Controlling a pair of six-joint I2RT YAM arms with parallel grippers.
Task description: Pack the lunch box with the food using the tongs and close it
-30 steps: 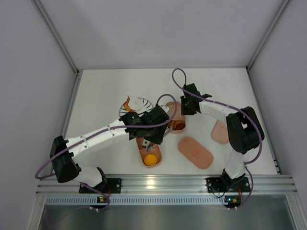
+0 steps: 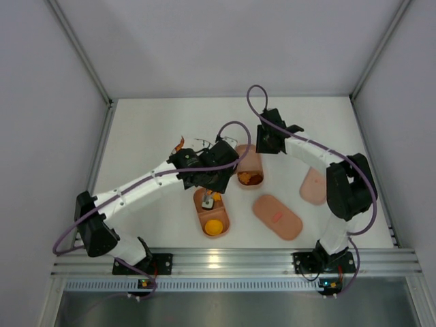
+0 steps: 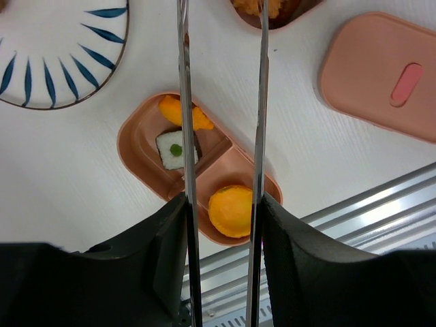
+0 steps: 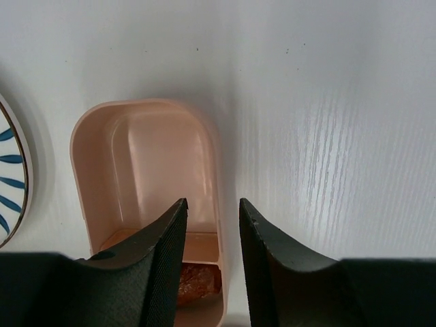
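A pinkish lunch box (image 3: 133, 160) holds a sandwich piece (image 3: 165, 144) with a green dot, an orange item (image 3: 174, 112) and a round yellow item (image 3: 231, 212). My left gripper is open above and past this box, with two long metal strips running forward along its fingers; nothing shows between them. A second box (image 4: 212, 150) has an empty large compartment and brown-red food (image 4: 197, 283) in the smaller one. My right gripper is part open with nothing between its fingers. In the right wrist view, this box's right wall runs through the gap; their height difference is unclear.
A white plate with blue stripes (image 3: 88, 53) lies behind the first box, partly hidden by my left arm in the top view. Two pink lids (image 2: 277, 216) (image 2: 313, 186) lie on the right. The table's back and far left are clear.
My right gripper has moved towards the back of the table. The left gripper has shifted slightly towards the back and turned. The boxes and lids have stayed put.
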